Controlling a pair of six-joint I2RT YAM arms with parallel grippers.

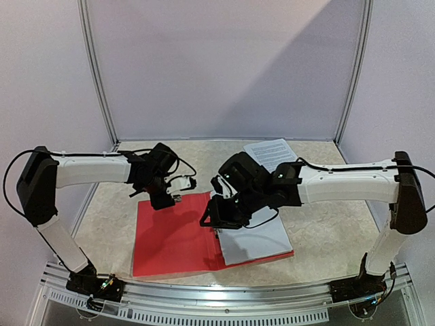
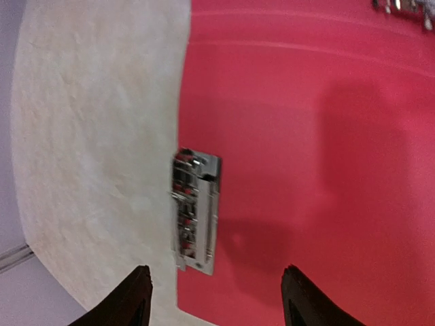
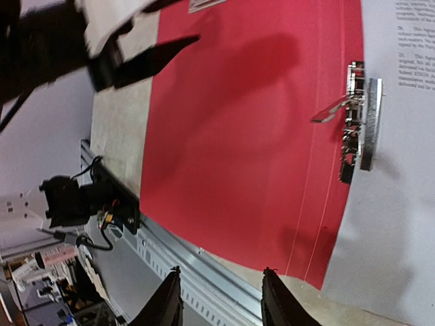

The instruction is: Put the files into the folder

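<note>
The red folder (image 1: 170, 244) lies spread flat. White printed sheets (image 1: 255, 242) rest on its right half, beside a metal lever clip (image 3: 353, 122) whose lever sticks up in the right wrist view. A second metal clip (image 2: 197, 210) is fixed at the left cover's far edge. My left gripper hovers over that cover near this clip, fingers parted, nothing between them. Above the fold and the clip beside the sheets, my right gripper is open and empty. More printed paper (image 1: 270, 154) lies on the table behind the folder, partly hidden by the right arm.
The pale tabletop (image 1: 326, 238) is bare on the right and along the left side. A metal rail (image 1: 217, 293) runs along the front edge, and grey walls close the other sides. Both arms are close together above the folder.
</note>
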